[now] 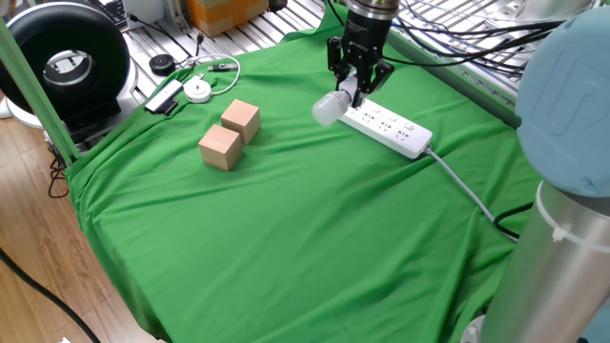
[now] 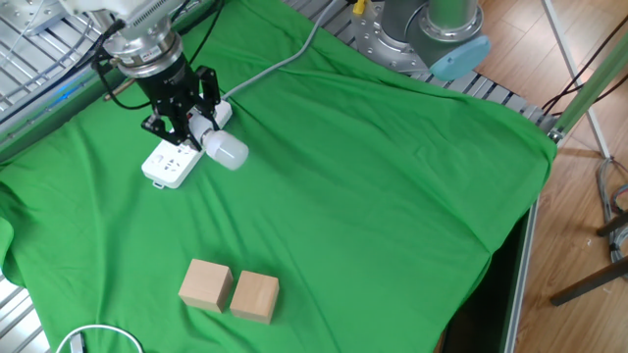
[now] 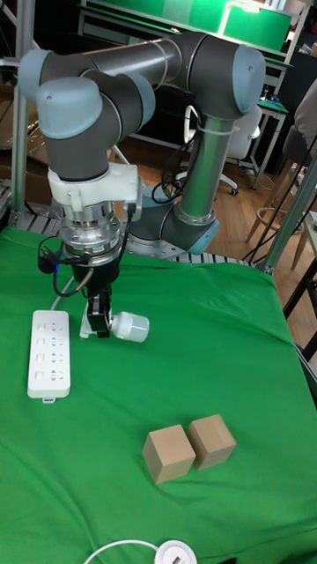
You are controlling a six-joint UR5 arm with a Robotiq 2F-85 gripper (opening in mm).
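My gripper (image 1: pixel 355 86) is shut on a white bulb-shaped object (image 1: pixel 330 108), gripping its narrower base while the rounded end points sideways and slightly down. In exterior view 2 the same bulb (image 2: pixel 227 150) sticks out from the black fingers (image 2: pixel 206 93). A white power strip (image 1: pixel 393 130) lies on the green cloth, right below and beside the gripper; its far end is partly hidden in exterior view 1. In exterior view 3 the bulb (image 3: pixel 130 326) is held to the right of the strip (image 3: pixel 48 355), apart from it.
Two wooden cubes, a nearer one (image 1: pixel 221 148) and a farther one (image 1: pixel 241 120), sit close together on the green cloth (image 1: pixel 286 229). A white cable with a round puck (image 1: pixel 197 90) lies at the cloth's edge. The cloth's middle is clear.
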